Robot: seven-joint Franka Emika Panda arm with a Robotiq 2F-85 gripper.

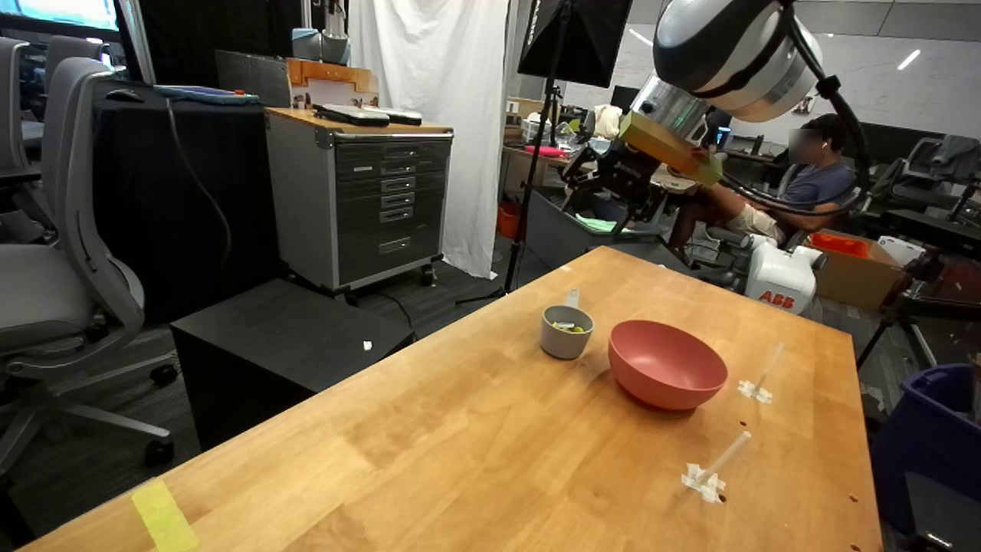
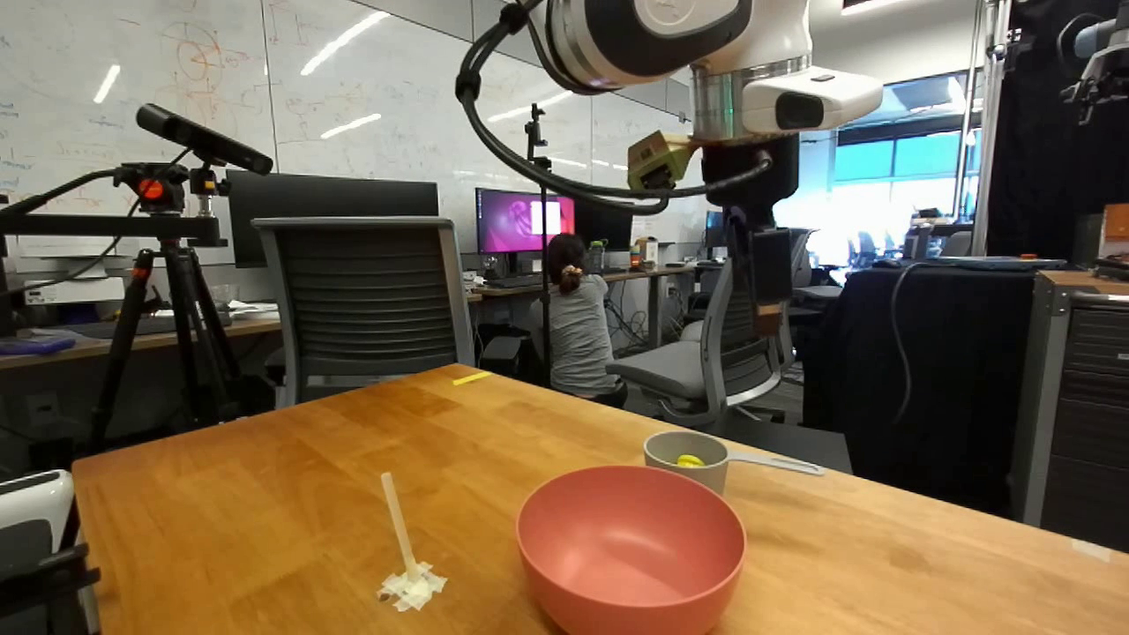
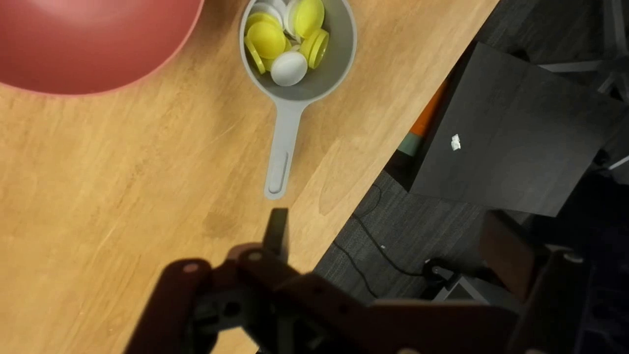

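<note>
On the wooden table sits a grey measuring cup point(image 3: 286, 127) holding several yellow and white discs point(image 3: 289, 68). Its long handle reaches toward my gripper in the wrist view. Beside the cup stands a pink-red bowl point(image 1: 667, 365); the part of its inside that the views show is bare. My gripper point(image 1: 595, 202) hangs in the air above the table's far end, apart from both cup and bowl. Its fingers point(image 3: 277, 233) are spread wide, and nothing is between them. Across the gap in the wrist view lie the table edge and the floor.
Two thin translucent sticks point(image 1: 727, 457) stand taped to the table near the bowl. A black box point(image 1: 290, 340) rests on the floor beside the table. Yellow tape point(image 1: 165, 517) marks the table's near end. The long stretch between tape and cup is clear.
</note>
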